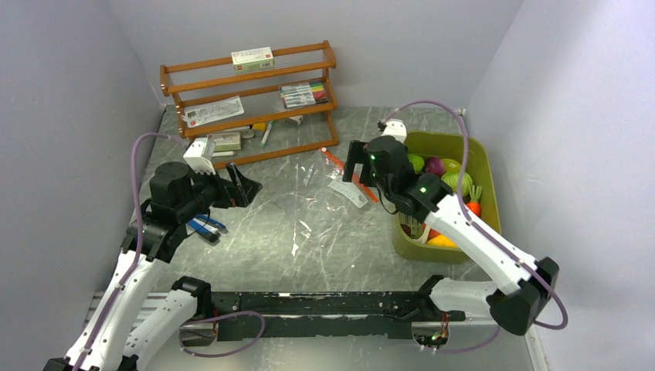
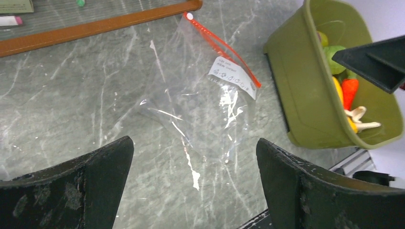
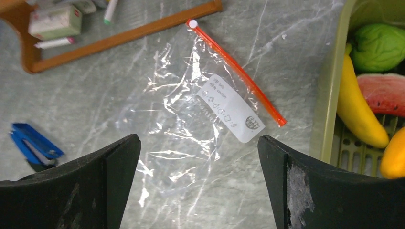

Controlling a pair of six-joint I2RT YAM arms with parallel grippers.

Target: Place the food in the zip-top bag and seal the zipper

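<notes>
A clear zip top bag (image 1: 320,201) with an orange zipper strip (image 3: 239,71) and a white label (image 3: 230,108) lies flat and apparently empty on the grey table. Pieces of food fill the green bin on the right: a green cabbage (image 3: 378,47), a yellow banana (image 3: 359,105), a carrot (image 2: 349,92) and others. My left gripper (image 1: 247,185) is held left of the bag, open and empty. Above the bag's right side, near the zipper, hovers my right gripper (image 1: 356,164); its fingers stand wide apart with only bag and table visible beyond them.
The green bin (image 1: 485,178) has tall walls close to the bag's right side. Behind stands a wooden rack (image 1: 255,76) with boxes and markers. A blue-handled tool (image 1: 208,229) lies beneath the left arm. Clear table shows in front of the bag.
</notes>
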